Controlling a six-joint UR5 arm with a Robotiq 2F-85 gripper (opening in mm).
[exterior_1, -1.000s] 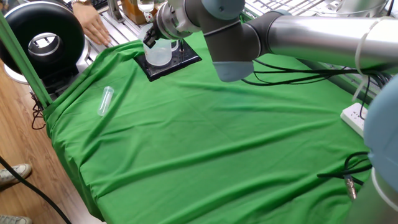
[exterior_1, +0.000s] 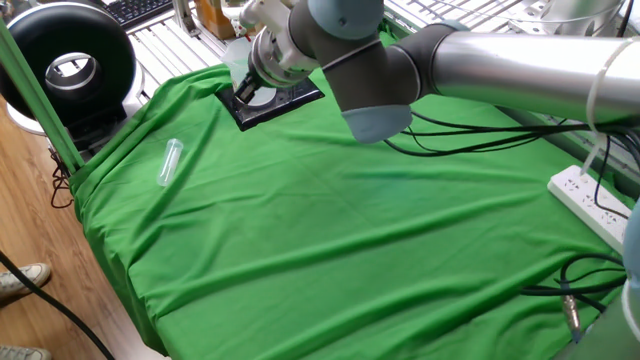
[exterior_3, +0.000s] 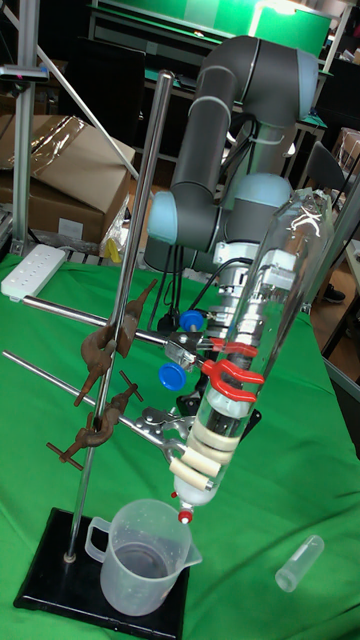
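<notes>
In exterior view 1 my gripper (exterior_1: 247, 90) hangs at the far end of the cloth, its dark fingers in front of the plastic beaker (exterior_1: 264, 97). Whether the fingers are apart or together is too small to tell. Exterior view 3 has the handled beaker (exterior_3: 133, 592) upright on the black stand base (exterior_3: 51, 581), beneath a clamped glass column (exterior_3: 285, 272) with a white lower end. Behind that column the arm's wrist shows, but the fingertips are hidden. A clear plastic tube (exterior_1: 170, 162) lies alone on the green cloth.
A metal stand rod (exterior_3: 124, 288) carries clamps, one with red fingers, around the column. The power strip (exterior_1: 590, 207) and loose black cables lie along the right side. Much of the green cloth (exterior_1: 300, 230) is bare.
My gripper has come down in exterior view 1, now covering more of the beaker. A person's hand at the upper left has left the view. The tube stays put.
</notes>
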